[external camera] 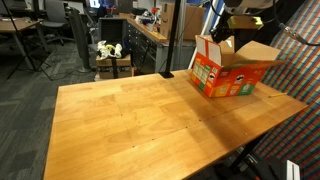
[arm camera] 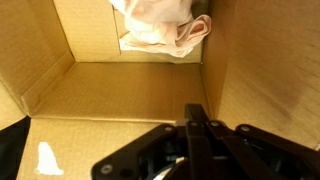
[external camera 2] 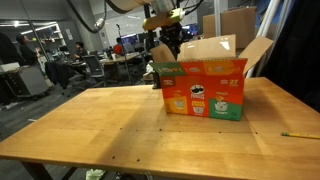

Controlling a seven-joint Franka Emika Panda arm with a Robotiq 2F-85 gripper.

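An open cardboard box [external camera 2: 203,92], printed red, orange and green, stands on the wooden table with its flaps spread. Above its opening hangs my gripper [external camera: 231,40], pointing down into it. The wrist view looks into the box, where a crumpled pale pink cloth [arm camera: 165,32] lies against the far wall, partly cut off by the frame's top. In that view my dark gripper is at the lower right, its fingers together and apart from the cloth. It is shut, with nothing showing between its fingers.
The raised flaps [external camera 2: 258,52] stand close around the arm. A thin pencil-like stick [external camera 2: 300,136] lies on the table to the right of the box. Much of the tabletop [external camera: 130,125] is bare.
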